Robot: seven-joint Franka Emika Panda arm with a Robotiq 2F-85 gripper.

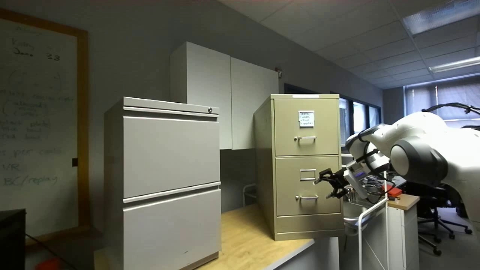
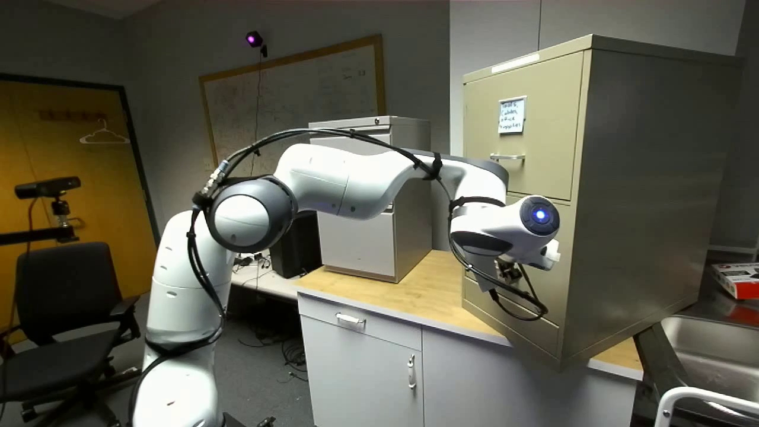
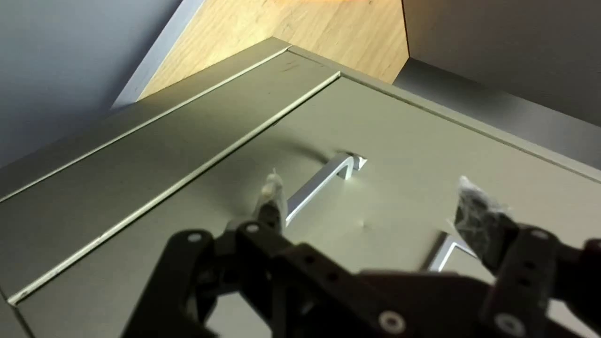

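Observation:
A tan two-drawer filing cabinet [image 1: 307,182] stands on a wooden counter, both drawers closed. Its lower drawer has a silver bar handle [image 1: 308,198], and the upper one carries a similar handle [image 1: 307,137]. In exterior view 1 my gripper [image 1: 323,186] is in front of the lower drawer, right of its handle and slightly higher. The wrist view shows the gripper open, its two fingers wide apart with nothing held. Beyond the left fingertip lies the lower handle [image 3: 318,188], its near end hidden behind that finger. A label frame [image 3: 450,250] is partly covered by the right finger.
A grey two-drawer cabinet [image 1: 172,157] stands on the counter [image 1: 243,229] to the left, with bare wood between the cabinets. Right of the tan cabinet are a sink [image 2: 715,356] and a white rail [image 1: 360,238]. A cable loops below my wrist.

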